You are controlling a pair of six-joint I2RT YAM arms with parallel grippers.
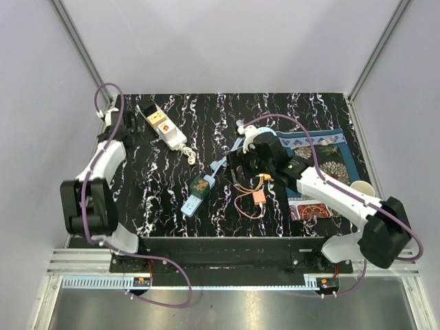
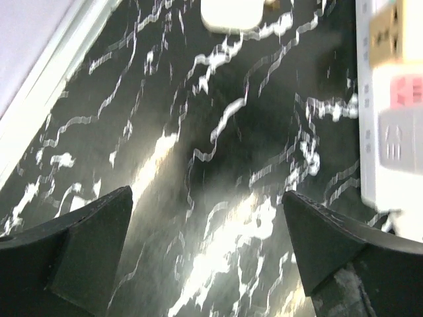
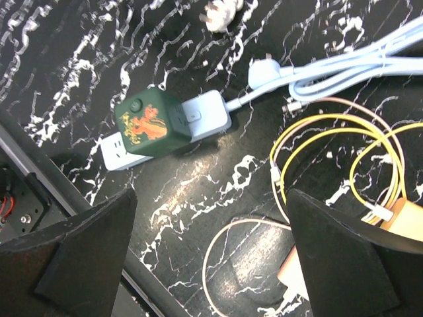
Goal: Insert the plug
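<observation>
My left gripper (image 1: pixel 117 122) stands open at the back left, left of a white power strip (image 1: pixel 170 134), over bare surface; a white object (image 2: pixel 231 13) lies beyond its fingers in the left wrist view. My right gripper (image 1: pixel 237 165) hangs open at the centre, right of a light-blue power strip (image 3: pixel 210 113) with a dark green adapter (image 3: pixel 152 122) on it. Nothing is between its fingers. Pink and yellow cables (image 3: pixel 340 117) with orange blocks (image 3: pixel 404 221) lie below it.
A blue mat (image 1: pixel 309 208) and a cup (image 1: pixel 361 185) lie on the right, partly under the right arm. The table's front edge (image 1: pixel 206 238) and left rail border the workspace.
</observation>
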